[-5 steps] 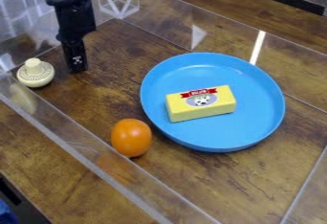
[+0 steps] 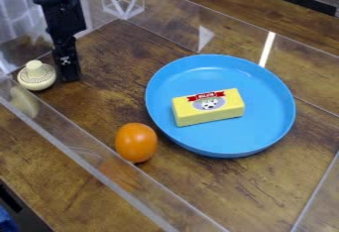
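My black gripper (image 2: 51, 63) reaches down at the upper left, low over the wooden table beside a small cream, ribbed round object (image 2: 36, 75); its fingers are open, though partly hard to make out. A blue plate (image 2: 252, 82) holds a yellow box (image 2: 207, 105) with a red label. An orange fruit (image 2: 135, 143) rests below and left of the plate.
The wooden table (image 2: 212, 196) has clear room in front of the plate and in the middle left. Clear panel edges run along the left, right and back.
The gripper has shifted slightly left, toward the cream object. The plate, box and orange fruit are unchanged.
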